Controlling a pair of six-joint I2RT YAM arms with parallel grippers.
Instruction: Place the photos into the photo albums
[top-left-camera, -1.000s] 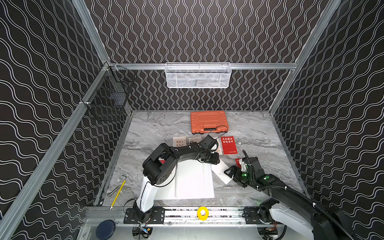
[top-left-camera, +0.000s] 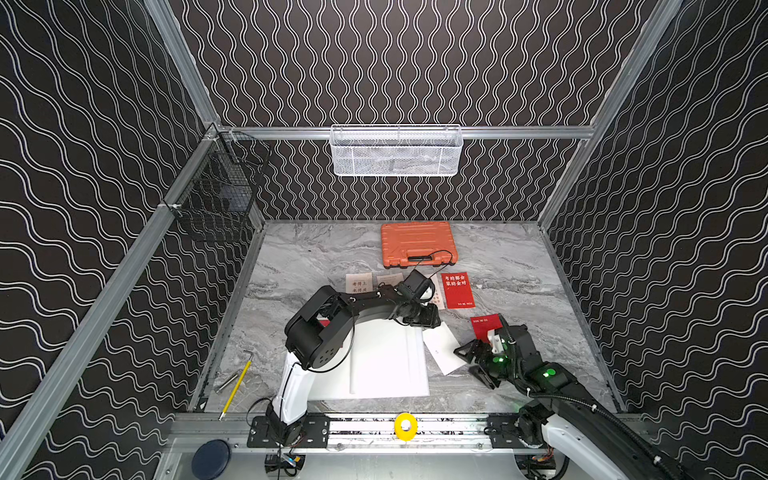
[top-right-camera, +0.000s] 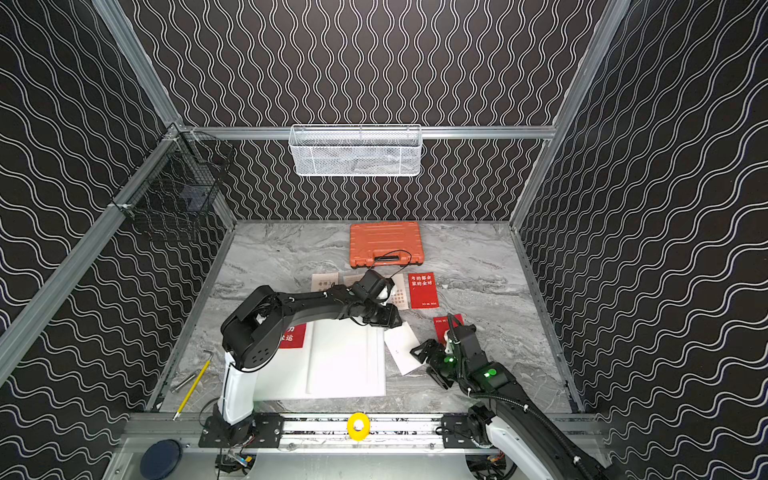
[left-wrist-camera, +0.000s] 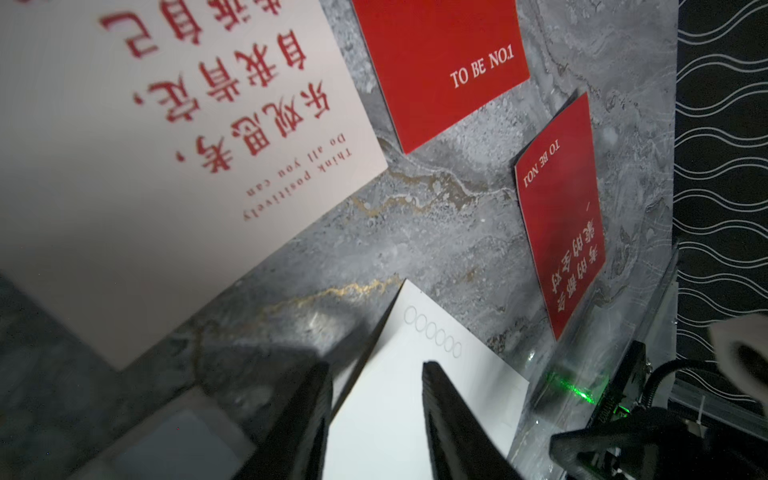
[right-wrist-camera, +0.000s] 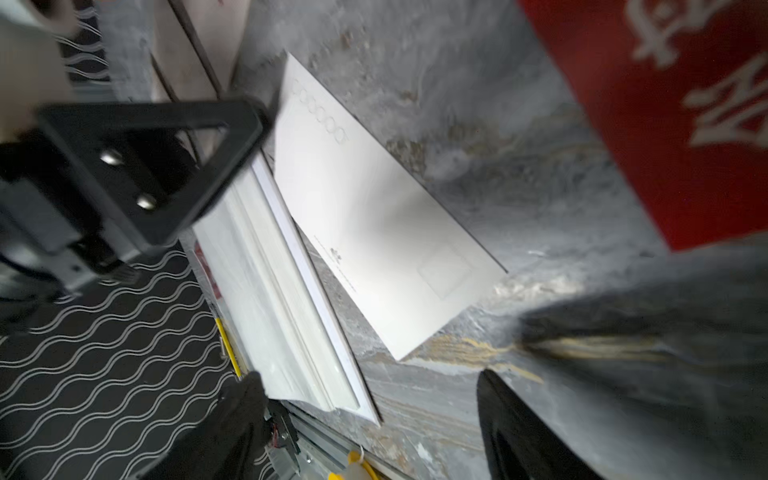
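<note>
The white album (top-left-camera: 384, 368) lies open at front centre, a red card (top-right-camera: 289, 336) showing at its left part. A white-backed photo (top-left-camera: 440, 344) lies just right of it. My left gripper is over that photo's far end, fingers apart with nothing visibly held between them. My right gripper hangs open at the photo's near right, over bare marble. Red cards (top-left-camera: 457, 289) lie behind and to the right; pale printed cards (top-left-camera: 359, 283) lie behind the album, partly hidden by the left arm.
An orange case (top-left-camera: 418, 240) lies at the back. A yellow-handled tool (top-left-camera: 236, 385) and a metal rod lie at front left. A yellow ring (top-left-camera: 405, 420) sits on the front rail. The back left and far right of the marble are clear.
My right arm has shifted rightward and toward the front, uncovering more of the red card beside it. The white photo has shifted slightly forward. The left arm has barely moved.
</note>
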